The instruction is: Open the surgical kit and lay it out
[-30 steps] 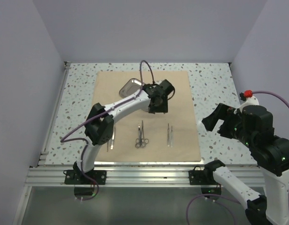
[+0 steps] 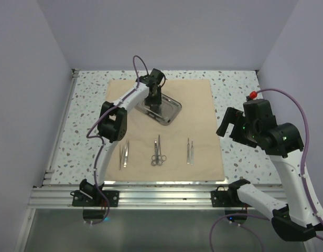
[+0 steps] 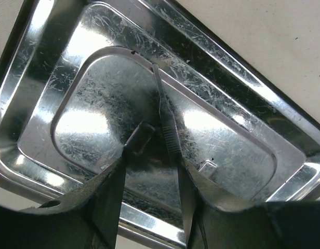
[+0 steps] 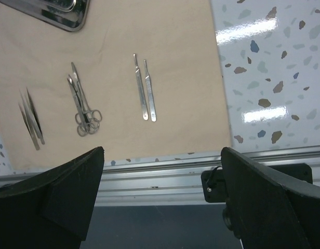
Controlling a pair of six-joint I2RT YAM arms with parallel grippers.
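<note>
The steel tray (image 2: 173, 115) lies at the back of the beige cloth. My left gripper is over it, fingers apart, with a slim ridged instrument (image 3: 166, 119) lying in the tray between or beside them; whether it is touched I cannot tell. On the cloth are tweezers (image 4: 32, 120), scissor-like instruments (image 4: 81, 104) and two scalpel handles (image 4: 141, 92), each group laid side by side. My right gripper (image 2: 229, 124) is open and empty above the table's right side.
The cloth (image 2: 203, 105) has free room at the right and back. The speckled tabletop (image 2: 77, 147) is bare around it. A rail runs along the front edge.
My left gripper has moved back and left over the tray since a second ago. The right arm has moved slightly leftward.
</note>
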